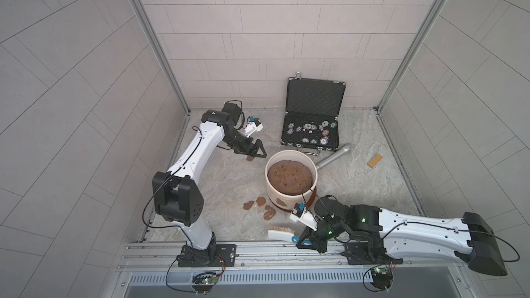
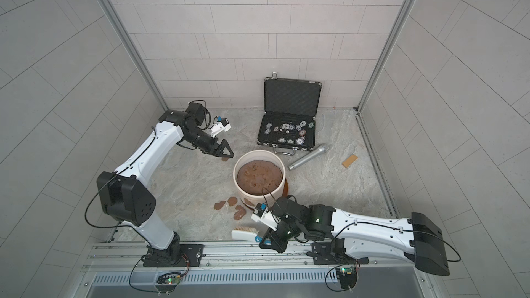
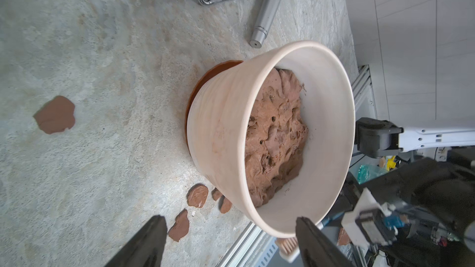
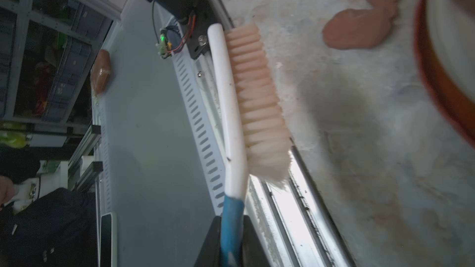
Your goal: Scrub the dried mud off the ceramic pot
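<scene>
The cream ceramic pot (image 1: 271, 190) stands upright on a reddish saucer (image 3: 198, 91) and holds brown soil (image 1: 290, 177). Dark mud patches (image 1: 281, 202) show on its front side in the top left view. My right gripper is shut on the blue handle of a white scrubbing brush (image 4: 230, 94), whose pale bristles are tinged brown. That brush hangs in front of the pot, apart from it, near the table's front edge. My left gripper (image 1: 260, 153) is open and empty, clear of the pot on its left.
Several flat mud pieces (image 1: 260, 201) lie left of the pot's front, with another mud piece (image 3: 55, 114) farther back. Behind stands an open black case (image 1: 312, 127). A grey metal rod (image 1: 334, 155) and a tan block (image 1: 375, 160) lie to the right.
</scene>
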